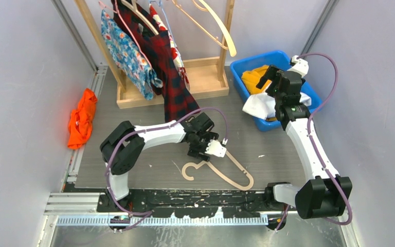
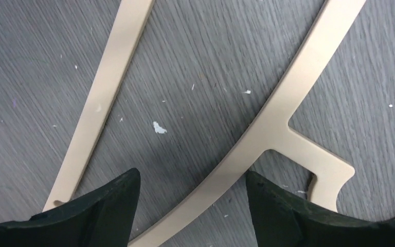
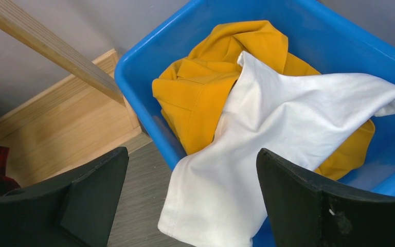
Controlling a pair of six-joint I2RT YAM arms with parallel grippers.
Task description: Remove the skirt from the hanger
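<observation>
A beige hanger (image 1: 226,178) lies flat on the grey floor with no garment on it. My left gripper is open just over it, the hanger's bars (image 2: 308,67) passing beneath and between the fingertips. My right gripper stands open over the blue bin (image 3: 149,118), which holds white cloth (image 3: 288,123) and yellow cloth (image 3: 195,103). In the top view, garments hang on the wooden rack: a floral piece (image 1: 123,51), a red-black plaid piece (image 1: 175,92) and a red-white piece behind it. I cannot tell which is a skirt.
An orange cloth (image 1: 82,118) lies at the left wall. The wooden rack base (image 1: 200,82) fills the back. Free floor lies between the bin and the hanger on the floor.
</observation>
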